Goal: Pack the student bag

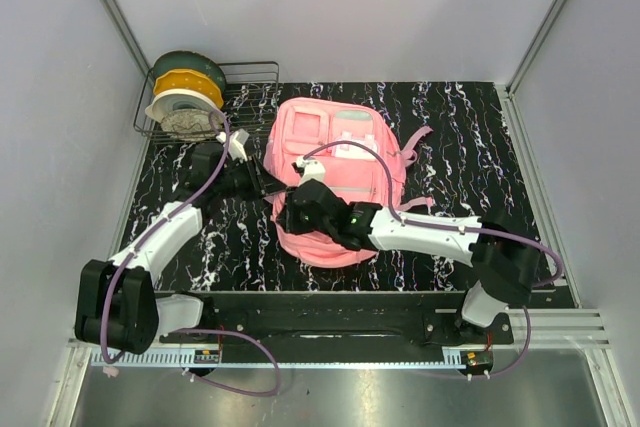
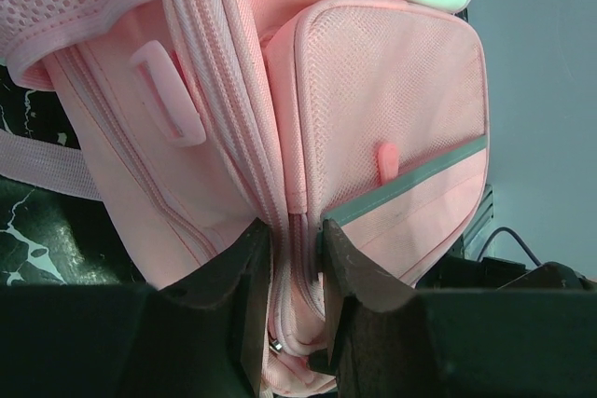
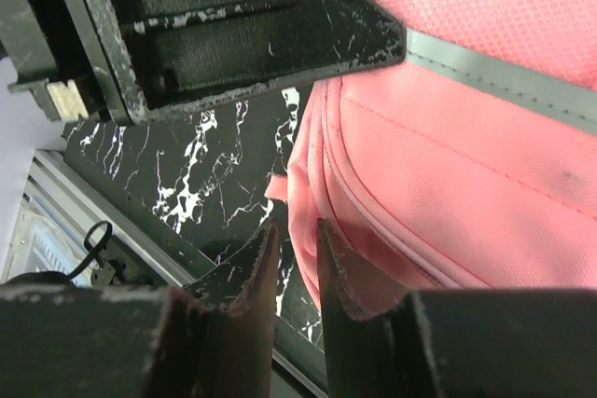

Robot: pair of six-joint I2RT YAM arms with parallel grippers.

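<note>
The pink student bag (image 1: pixel 345 187) lies on the dark table, its front side up. At its left edge my left gripper (image 1: pixel 284 189) is shut on the zipped seam; in the left wrist view, folded pink fabric (image 2: pixel 297 272) runs between the fingers. Close below it, by the lower left edge of the bag, is my right gripper (image 1: pixel 282 223). Its fingers (image 3: pixel 254 263) stand a little apart in the right wrist view, with the bag's edge (image 3: pixel 303 198) just beyond the gap. A black finger of the left gripper crosses the top of that view.
A wire rack (image 1: pixel 250 97) with several plates stands at the back left. The marbled tabletop (image 1: pixel 465 157) is clear to the right of the bag. Pink straps (image 1: pixel 412 145) stick out on the bag's right side. Both grippers are very close together.
</note>
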